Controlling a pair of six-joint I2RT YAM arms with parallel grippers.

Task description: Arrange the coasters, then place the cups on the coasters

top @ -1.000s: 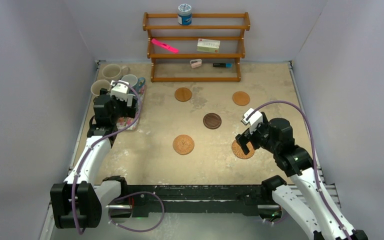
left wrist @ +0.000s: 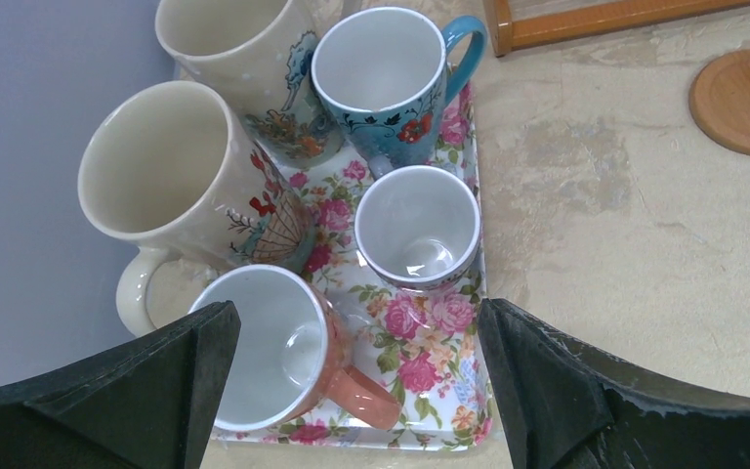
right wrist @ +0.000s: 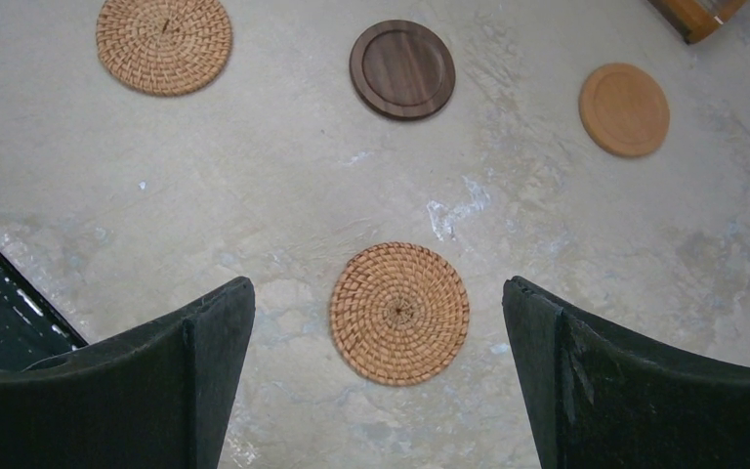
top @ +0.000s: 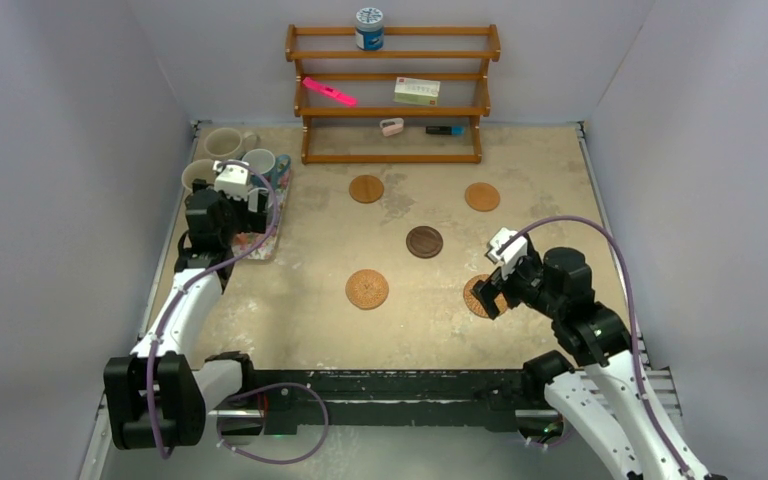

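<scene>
In the left wrist view a floral tray (left wrist: 418, 438) bears a small white cup (left wrist: 415, 230), a blue-handled cup (left wrist: 391, 88) and a pinkish cup (left wrist: 273, 352). Above it hangs my left gripper, open and empty, the pinkish cup below its left finger. My right gripper is open too, over a woven coaster (right wrist: 399, 313) with nothing between its fingers. Another woven coaster (top: 367, 289), a dark wooden coaster (top: 424, 242) and two light wooden coasters (top: 366, 188) lie on the table.
Two larger cream mugs (left wrist: 195, 166) stand along the left wall, on the tray. At the back is a wooden rack (top: 392, 112) holding a jar (top: 369, 30), a small box (top: 417, 91) and other small items. Between the coasters the table (top: 300, 320) is bare.
My right gripper has shifted slightly toward the front right of the table. The left arm has moved only a little. Cups and coasters look unmoved.
</scene>
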